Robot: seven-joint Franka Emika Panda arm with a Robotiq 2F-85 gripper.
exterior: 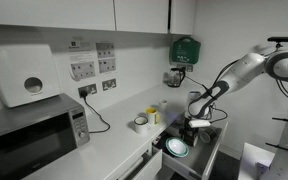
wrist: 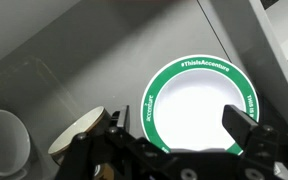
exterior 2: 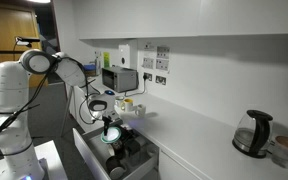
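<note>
A white plate with a green printed rim [wrist: 196, 100] lies in the open grey drawer [wrist: 114, 45]. It also shows as a pale round plate in exterior view 1 [exterior: 176, 147] and in exterior view 2 [exterior 2: 111, 134]. Over the plate stands my gripper, open, its two dark fingers spread across the plate's lower part in the wrist view. Nothing appears held between them. Whether the fingertips touch the plate, I cannot tell.
Left of the plate in the wrist view are a brown-sided cup or bowl [wrist: 76, 135] and a white mug [wrist: 4, 142]. Drawer walls border the space. More mugs [exterior: 141, 125] stand on the counter, with a microwave [exterior: 34, 137] further left. Bare drawer floor shows above the cups.
</note>
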